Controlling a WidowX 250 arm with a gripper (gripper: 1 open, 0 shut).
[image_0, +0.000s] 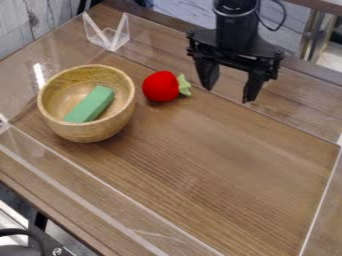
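Observation:
My black gripper (234, 71) hangs over the back part of the wooden table, its two fingers spread apart with nothing visible between them. Left of it and a little lower lies a red round object (160, 86) with a green leafy tip, like a toy strawberry or tomato. A wooden bowl (116, 123) at the left holds a green block (88, 106).
A clear plastic piece (107, 30) stands at the back left. Black cables show at the lower left corner. The middle, front and right of the table (214, 180) are bare.

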